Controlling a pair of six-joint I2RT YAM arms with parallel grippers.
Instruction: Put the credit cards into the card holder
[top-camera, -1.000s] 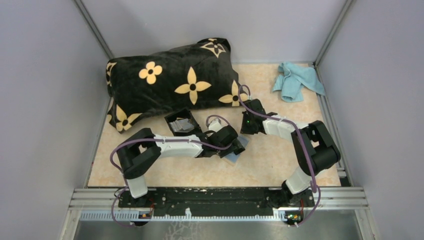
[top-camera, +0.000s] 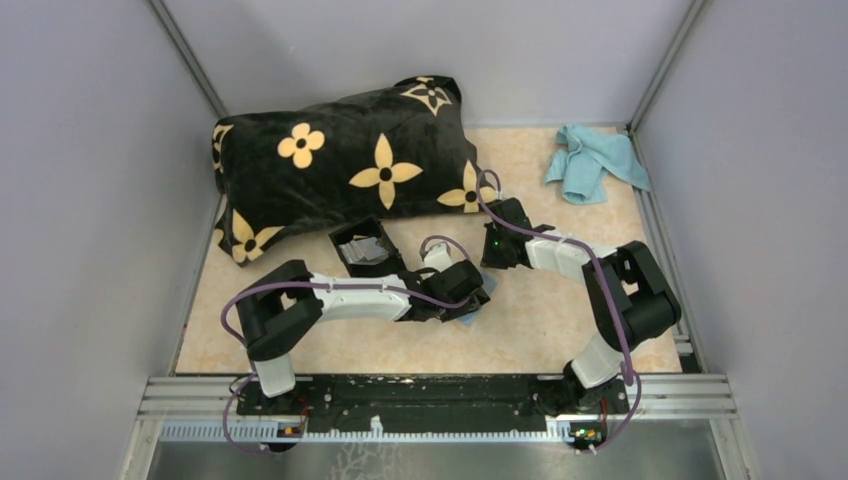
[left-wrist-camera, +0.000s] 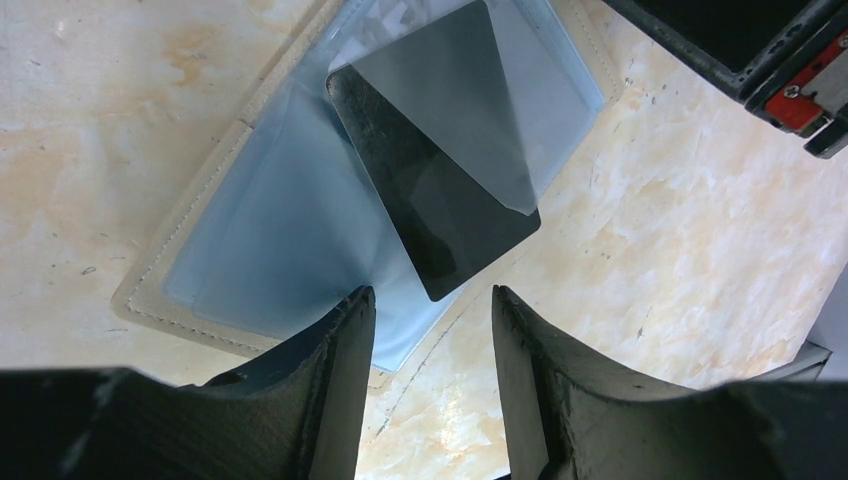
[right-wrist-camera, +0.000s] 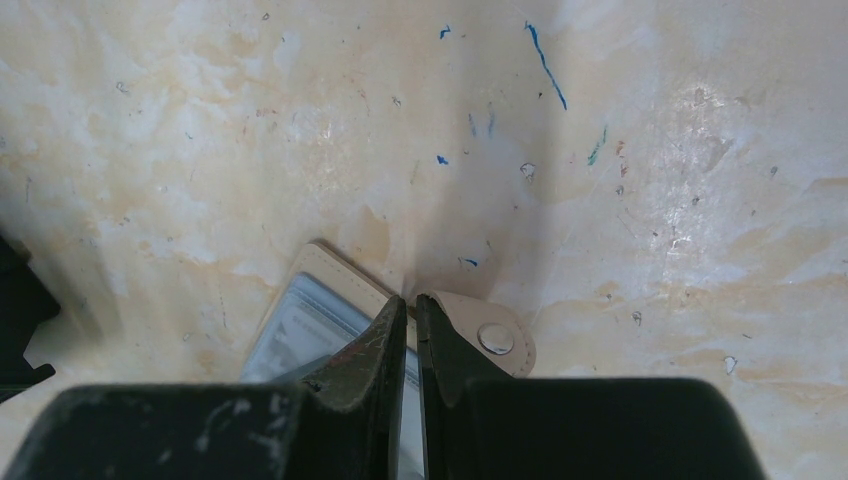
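Observation:
The card holder, clear blue pockets with a stitched beige border, lies flat on the table; its pale-blue pocket shows between the arms. One black card rests slantwise on it, its upper right part under a milky clear sheet and its lower left part bare. My left gripper is open over the card's lower corner, fingers on either side in the image and nothing between them. At the holder's edge by its snap tab, my right gripper has its fingertips close together; whether they pinch the edge is unclear.
A black box with pale and yellowish items inside stands behind the left arm. Behind it lies a large black patterned cushion. A teal cloth sits at the back right. The front right of the table is bare.
Over the last second my left gripper has shifted slightly right and toward the front above the holder, covering more of it in the top view. The right arm looks still.

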